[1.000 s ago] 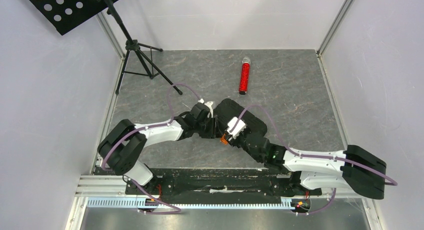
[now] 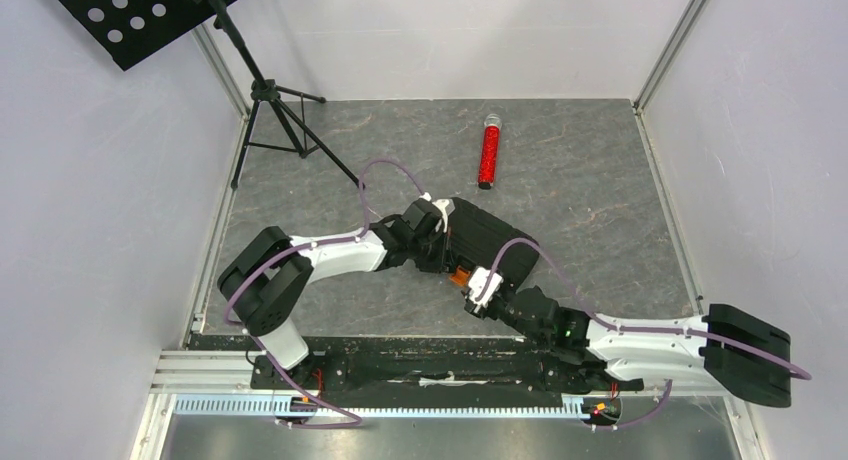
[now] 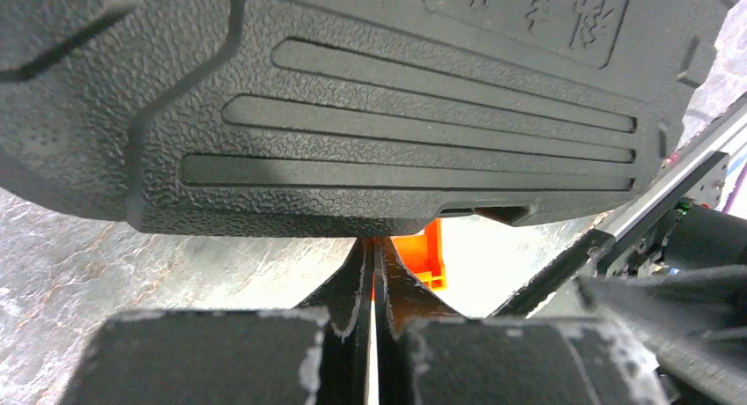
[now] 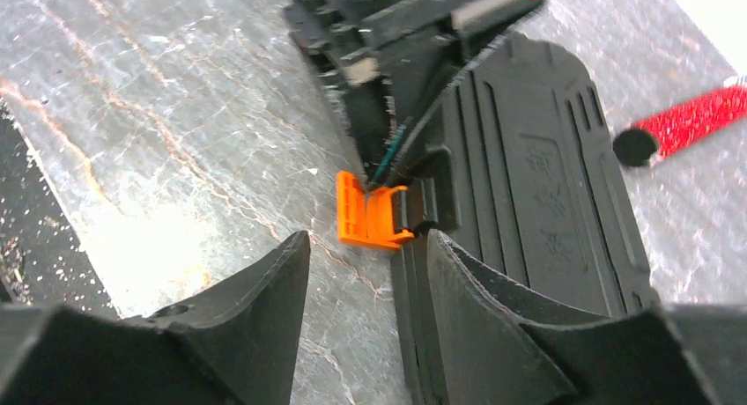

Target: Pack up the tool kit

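The black tool case (image 2: pixel 497 231) lies mid-floor, ribbed, with an orange latch (image 2: pixel 459 278) at its near end, also seen open-faced in the right wrist view (image 4: pixel 377 218). My left gripper is shut against the case's near edge, nothing visible between its fingers; in the right wrist view its tips reach down to the latch. My right gripper is open, its fingers apart just in front of the latch, with nothing between them but the view of latch and floor.
A red cylinder (image 2: pixel 489 153) with a silver end lies behind the case. A black stand (image 2: pixel 265 90) stands at the back left. The floor to the right of the case is clear.
Both arms have shifted right over the last second, the left gripper also slightly up in the top view. The case and orange latch appear shifted slightly right too.
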